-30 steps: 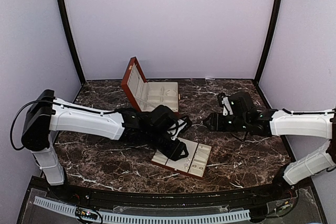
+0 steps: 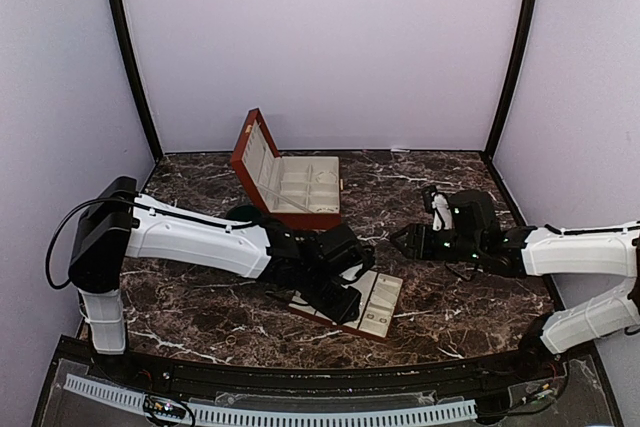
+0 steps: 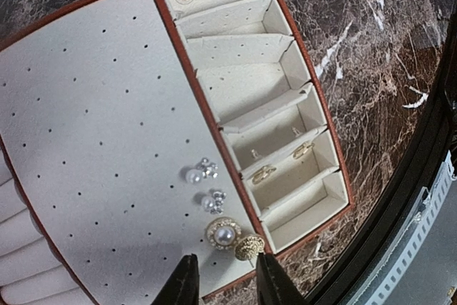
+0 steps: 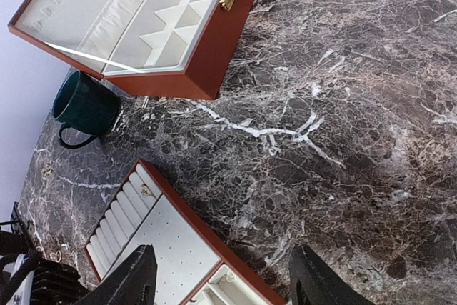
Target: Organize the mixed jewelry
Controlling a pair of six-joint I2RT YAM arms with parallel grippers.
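The jewelry tray (image 2: pixel 385 297) lies front centre, with my left gripper low over its front edge. In the left wrist view a round gold earring (image 3: pixel 249 246) is at that gripper's fingertips, beside a pearl earring in a gold ring (image 3: pixel 223 234); whether it is held, I cannot tell. Two smaller pearl earrings (image 3: pixel 213 202) lie on the tray, and small gold pieces (image 3: pixel 303 149) sit in compartments. My right gripper hangs open above the tray's right side, nothing seen between its fingers.
An open wooden jewelry box (image 4: pixel 207 62) stands at the back left, with a dark green mug (image 4: pixel 86 105) beside it. The marble table is clear at the back right and around the tray's right side.
My left gripper has moved right and toward the tray's front edge. The right arm has shifted slightly toward the front and right.
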